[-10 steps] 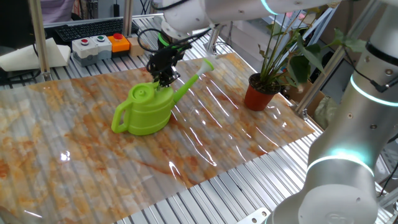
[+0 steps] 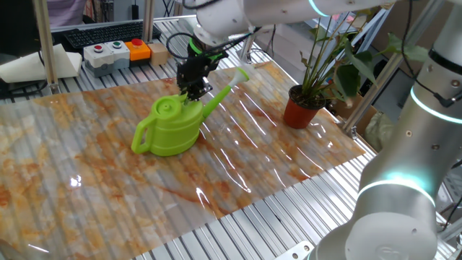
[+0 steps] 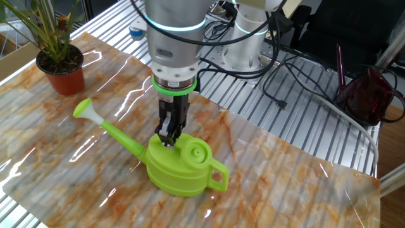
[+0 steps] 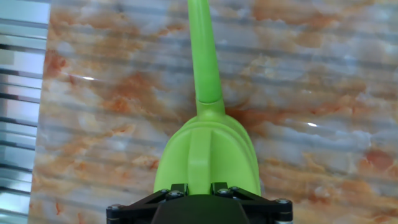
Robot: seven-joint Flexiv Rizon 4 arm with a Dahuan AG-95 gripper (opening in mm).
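A light green watering can point(image 2: 170, 133) stands upright on the marbled sheet, its spout point(image 2: 218, 102) pointing toward the potted plant. From above, my gripper point(image 3: 168, 143) reaches down to the can's top, beside the round cap point(image 3: 197, 152). In the wrist view the raised top grip point(image 4: 199, 158) runs between the two black fingers, which sit close against both its sides. My gripper appears shut on that grip. The can's base looks to be on the table or very near it; any small gap cannot be made out.
A plant in a brown-red pot point(image 2: 302, 108) stands beyond the spout. A control box with buttons point(image 2: 108, 56) sits at the back. On the metal slats lies a dark red watering can point(image 3: 367, 95), with loose cables nearby. Much of the marbled sheet point(image 2: 79, 195) is clear.
Over the last second my gripper and the green can have both shifted slightly to the right in exterior view 1. Compared with about a second ago, hardly anything differs.
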